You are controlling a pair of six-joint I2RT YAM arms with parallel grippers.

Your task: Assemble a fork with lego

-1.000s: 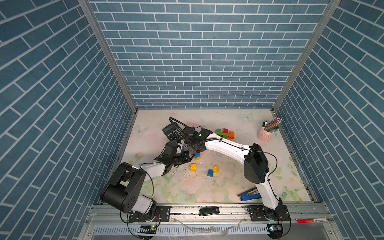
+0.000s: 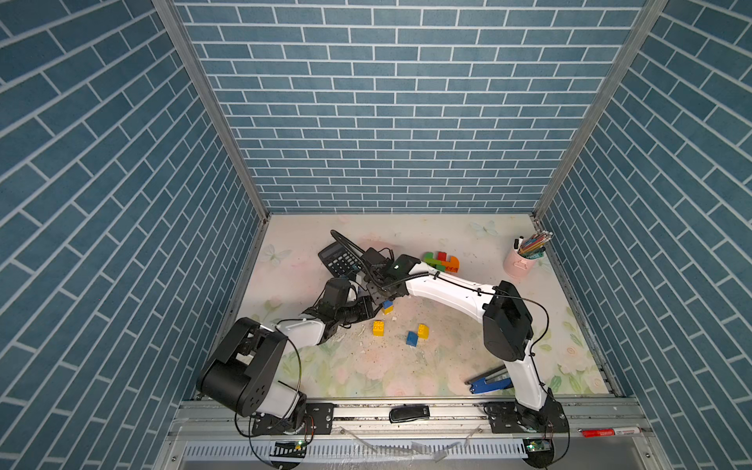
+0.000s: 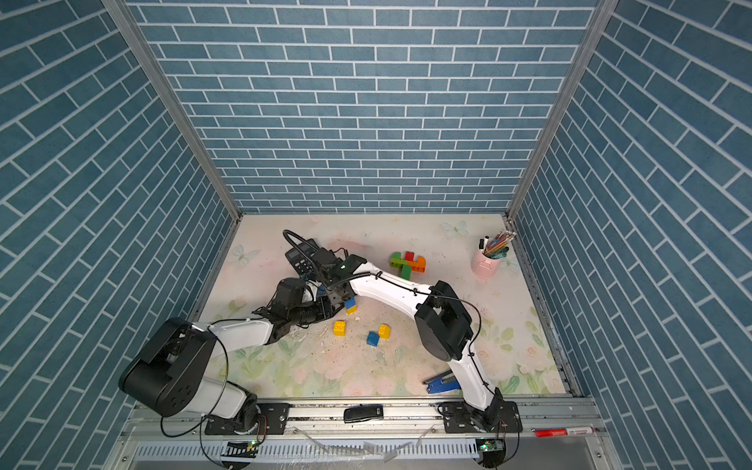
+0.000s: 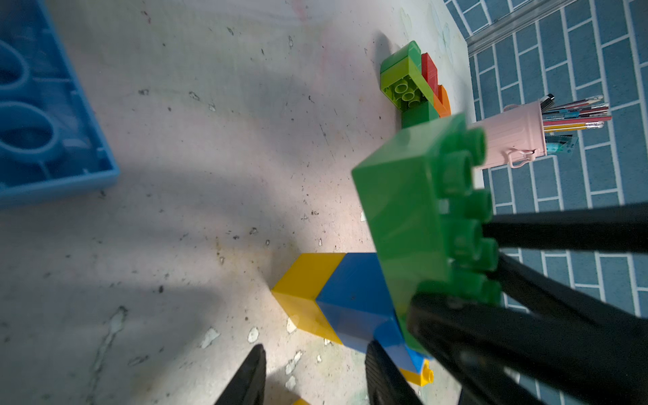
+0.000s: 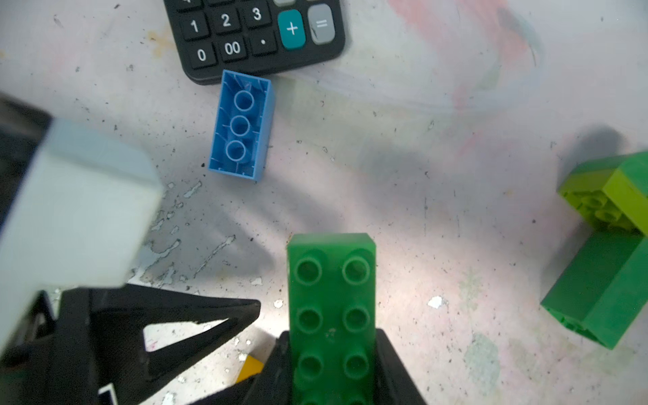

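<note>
My right gripper is shut on a green brick, which also stands large in the left wrist view. Just below it is a blue-and-yellow stack (image 4: 351, 297). My left gripper is close beside that stack at the lower centre; whether its fingers grip anything is unclear. Behind lies a joined group of green, red and orange bricks (image 2: 441, 260). A loose blue brick (image 5: 240, 125) lies stud-side down near the calculator.
Loose yellow (image 2: 378, 328) and blue (image 2: 412, 338) bricks lie in front of the grippers. A calculator (image 2: 338, 257) is at back left, a pink pen cup (image 2: 517, 262) at right, a stapler (image 2: 489, 385) at front right.
The right arm and my left gripper have shifted very slightly to the right; the bricks on the table look unchanged.
</note>
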